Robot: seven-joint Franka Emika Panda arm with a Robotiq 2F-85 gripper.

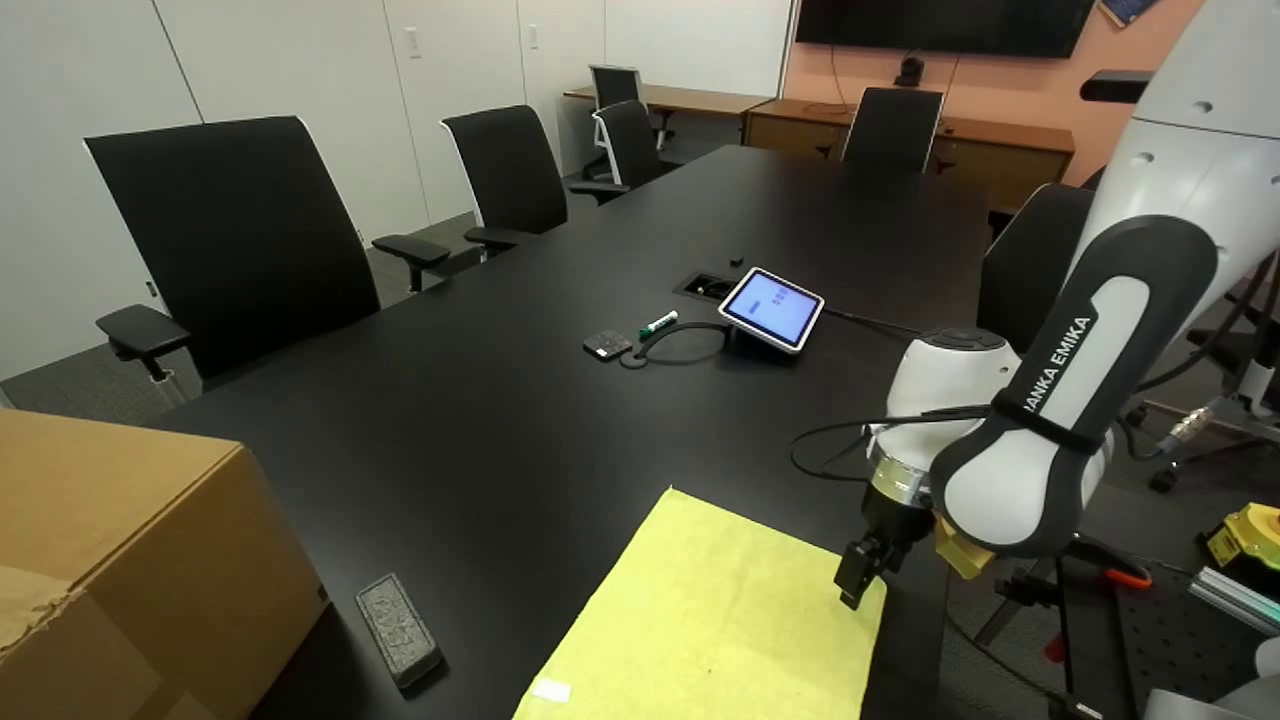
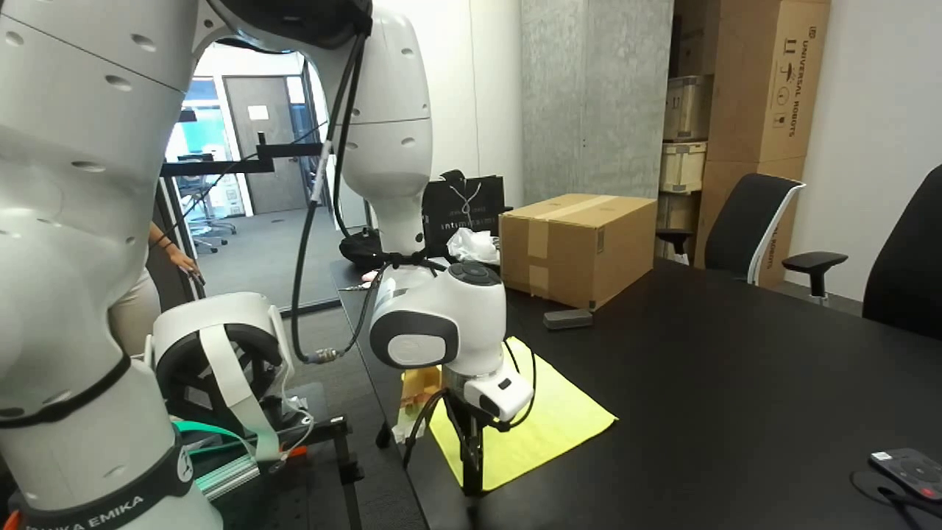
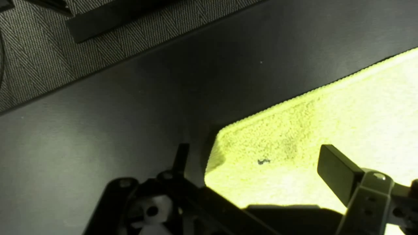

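A yellow cloth (image 1: 708, 612) lies spread flat on the dark table. Just over its corner nearest the robot hangs my gripper (image 1: 854, 582), pointing downward. In the wrist view the gripper is open, its fingers wide apart. One fingertip (image 3: 181, 156) is above bare table beside the cloth's corner, the other fingertip (image 3: 339, 172) above the cloth. The rounded corner of the yellow cloth (image 3: 274, 148) shows between them, with a small dark mark on it. From exterior view 2 the cloth (image 2: 547, 424) is partly hidden behind the arm.
A cardboard box (image 1: 156, 564) and a grey eraser (image 1: 399, 629) stand left of the cloth. Farther back are a tablet (image 1: 774, 308), a green marker (image 1: 659, 323) and a small dark device (image 1: 607, 346). The table's edge runs close beside the gripper.
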